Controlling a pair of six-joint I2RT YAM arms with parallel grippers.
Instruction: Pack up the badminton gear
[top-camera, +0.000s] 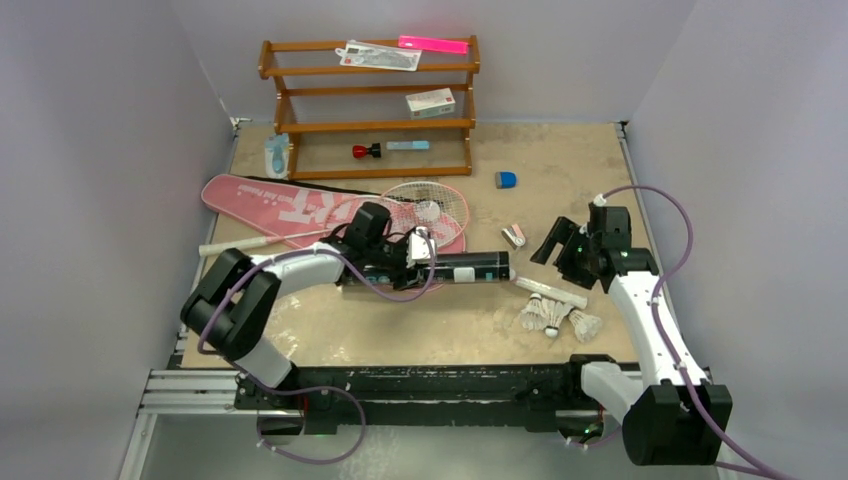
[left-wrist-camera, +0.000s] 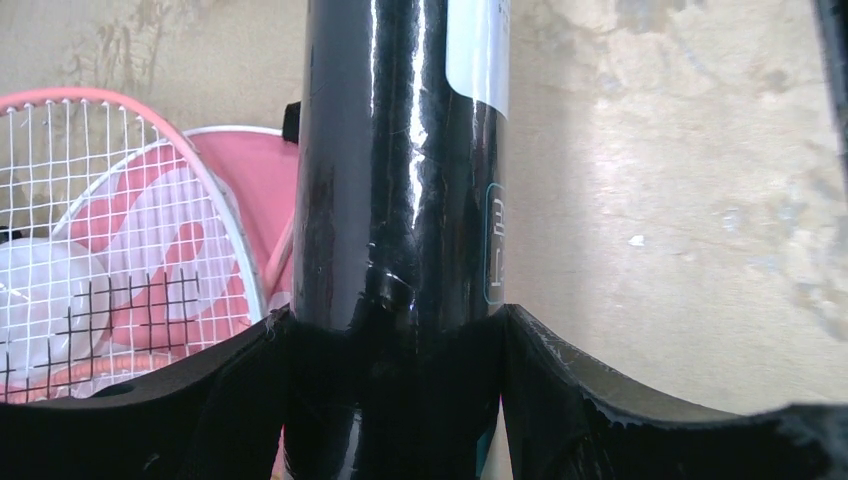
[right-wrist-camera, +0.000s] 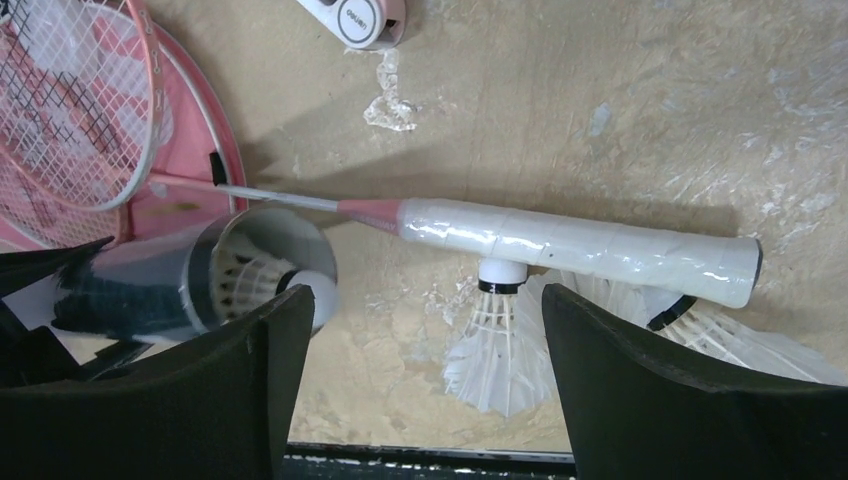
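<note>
A black shuttlecock tube (top-camera: 485, 267) with a shuttlecock in its open right end is held by my left gripper, whose fingers are around its middle. Two pink rackets (top-camera: 425, 200) lie on the pink bag (top-camera: 255, 200), behind the tube. One white racket handle (right-wrist-camera: 570, 247) lies by several loose shuttlecocks (right-wrist-camera: 497, 360), below my right gripper, which stands open and empty.
A wooden shelf (top-camera: 370, 125) with small items stands at the back. A blue object (top-camera: 505, 180) and a small pink item (right-wrist-camera: 365, 20) lie on the table. The front middle of the table is clear.
</note>
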